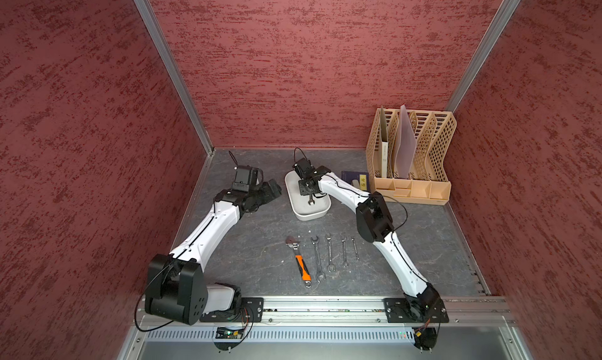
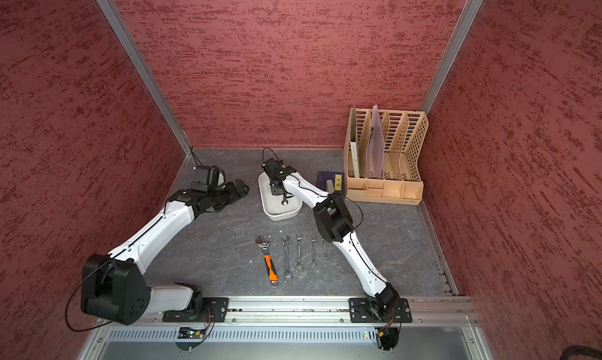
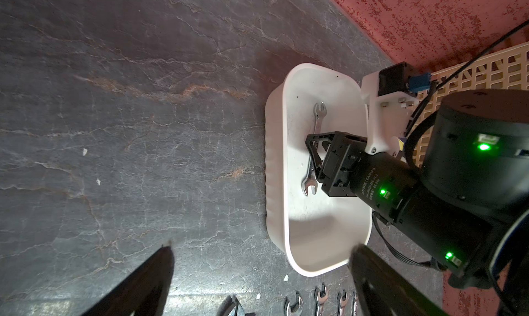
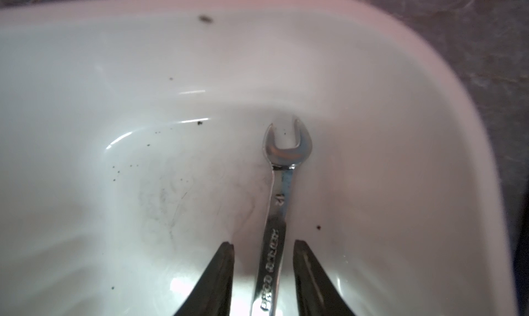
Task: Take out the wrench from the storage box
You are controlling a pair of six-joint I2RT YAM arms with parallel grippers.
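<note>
A silver wrench [image 4: 275,222] with an open-finger head lies on the floor of the white storage box [image 3: 285,206]. In the right wrist view, the right gripper stands partly open, a finger on either side of the wrench shaft with a gap at each. The left wrist view shows the right gripper down inside the box over the middle of the wrench [image 3: 310,181]. The left gripper is spread wide, nothing between its fingers, left of the box; its fingers are blurred at the bottom corners of its view.
On the table in front lie an orange-handled adjustable wrench [image 1: 302,266] and several silver wrenches [image 1: 330,256] in a row. A beige file rack [image 1: 414,190] stands back right, a dark blue item [image 1: 348,177] beside it. The table left of the box is bare.
</note>
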